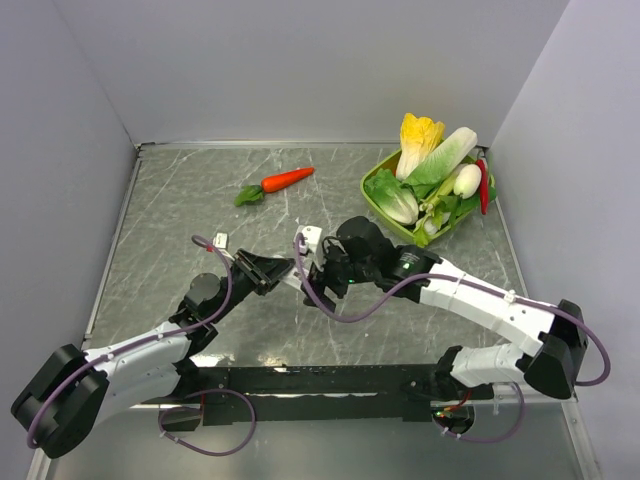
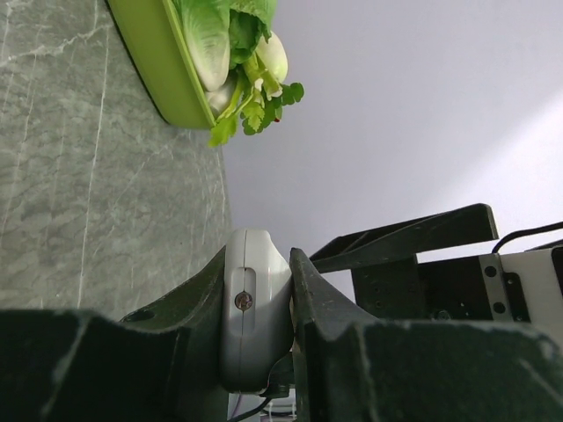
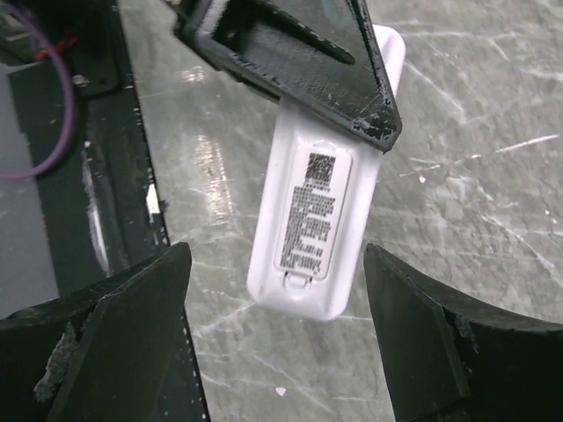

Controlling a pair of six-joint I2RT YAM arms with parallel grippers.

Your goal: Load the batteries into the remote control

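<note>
A white remote control (image 3: 273, 290) is held up over the table, its labelled back facing the right wrist camera. My left gripper is shut on it, fingers (image 2: 198, 303) pressing both sides near one end. Around the lower end of the remote in the right wrist view, my right gripper stands open; a finger (image 3: 141, 321) shows on each side, with clear gaps to the remote. In the top view the right gripper hides most of the remote. No loose batteries can be made out in any view.
At the back right sits a green basket (image 1: 378, 210) full of vegetables. A carrot (image 1: 288, 179) lies toward the back, left of centre. A dark bar (image 1: 320, 380) runs along the front edge. Bare tabletop lies left and right of the arms.
</note>
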